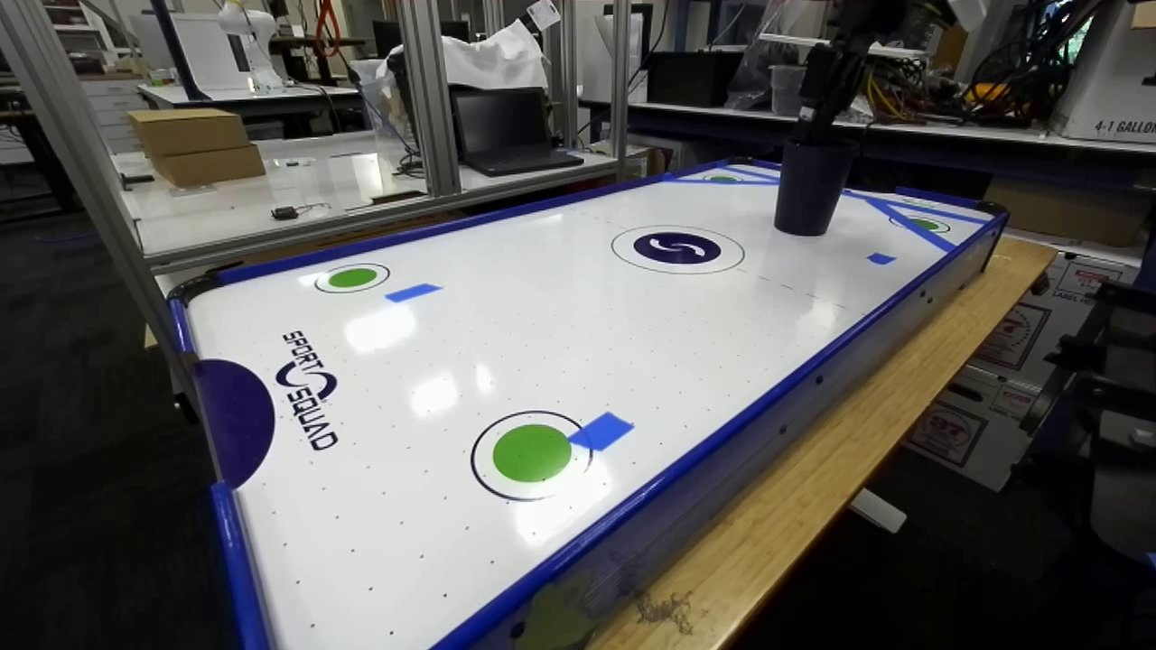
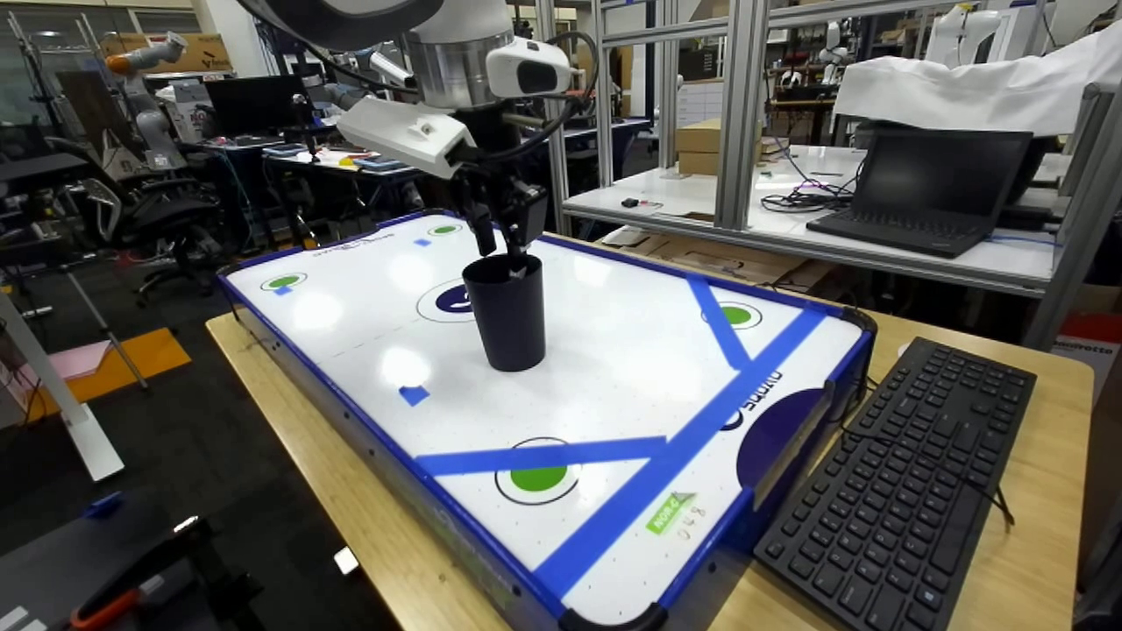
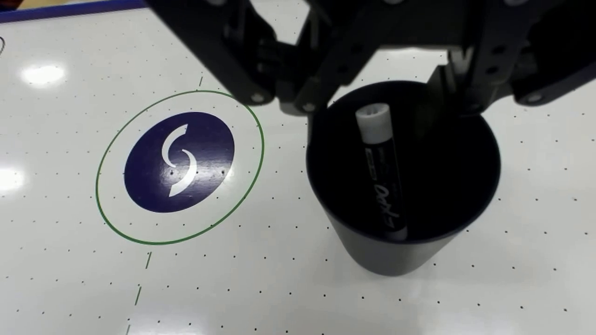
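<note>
A dark cup (image 2: 507, 326) stands upright on the white air hockey table (image 2: 363, 300). Lying inside it, tilted against the wall, is a black marker (image 3: 385, 178) with a white cap. My gripper points down at the cup's mouth, its fingers apart and the marker's cap showing in the gap, not clasped. In the wrist view the left finger (image 3: 308, 100) is by the cup's rim, while the other reaches over the opening; its tip is dark and hard to make out. Exterior view 1 shows the cup (image 1: 810, 190) with the arm above it.
Around the cup the table top is bare, apart from flat blue tape (image 2: 684, 442). Raised blue rails (image 1: 694, 460) border the table. A black keyboard (image 2: 905, 484) lies beyond one end, and a laptop (image 2: 936, 189) sits on the side bench.
</note>
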